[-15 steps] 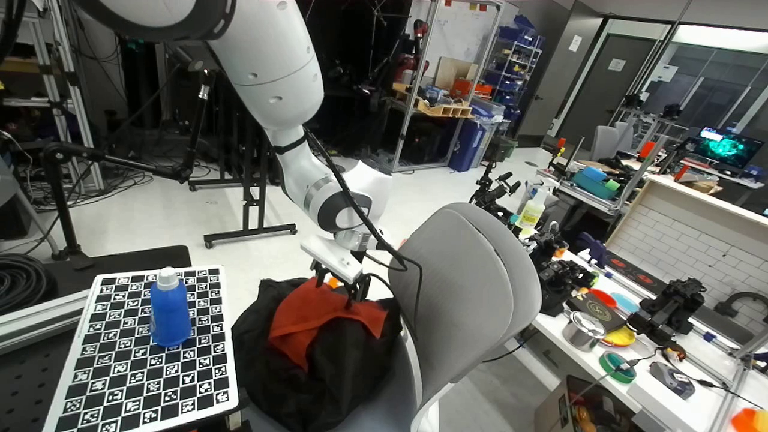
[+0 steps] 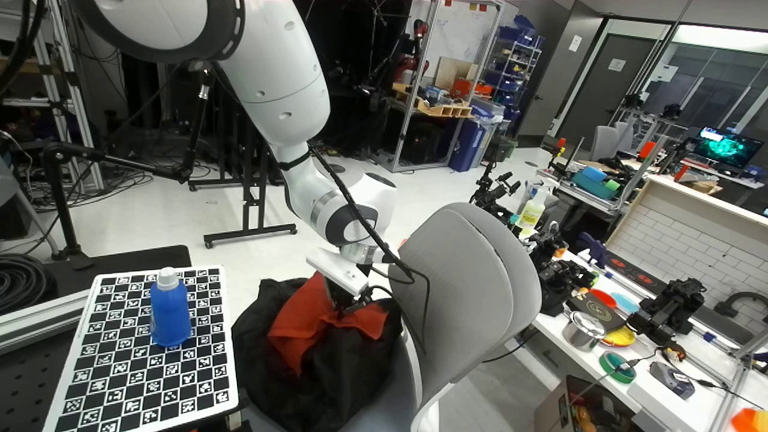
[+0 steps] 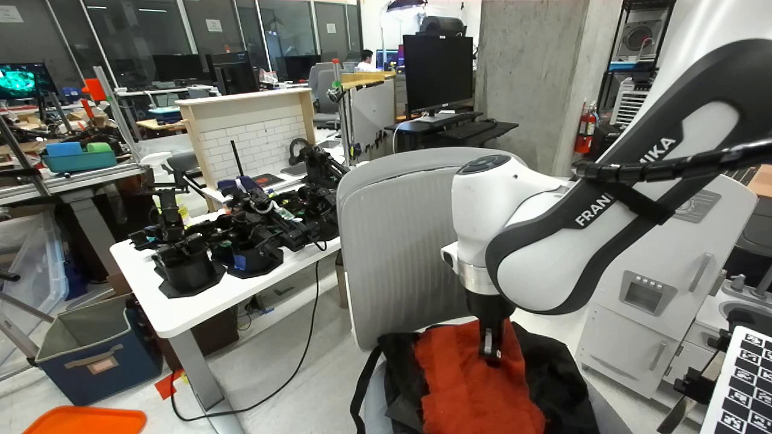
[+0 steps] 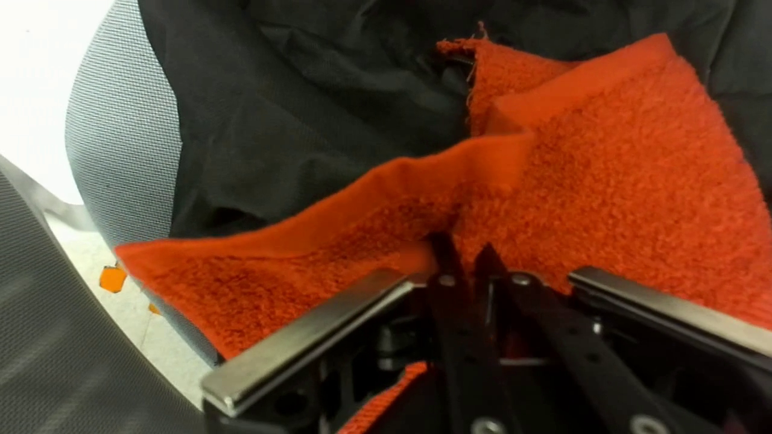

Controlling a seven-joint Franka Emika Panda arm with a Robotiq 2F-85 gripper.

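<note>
An orange-red towel [image 4: 615, 159] is spread over a black cloth [image 4: 311, 108] on the seat of a grey chair [image 2: 461, 266]. My gripper points down into the towel, its fingers nearly together with a fold of the towel pinched between them. The fingertips are sunk in the fabric, so the depth of the grip is hidden. In the second exterior view the towel [image 3: 463, 390] hangs over the front of the black cloth below the gripper [image 3: 490, 354]. The first exterior view shows the towel [image 2: 299, 324] still resting on the cloth around the gripper [image 2: 345, 309].
Close behind the gripper rises the chair's grey backrest [image 3: 412, 246]. A blue bottle [image 2: 170, 313] stands on a checkered board [image 2: 115, 381] to the left. A white table [image 3: 188, 304] with black devices stands beyond the chair.
My gripper has moved down and slightly right into the towel. Its fingers were apart and have come together on the fabric, which is now bunched up around them.
</note>
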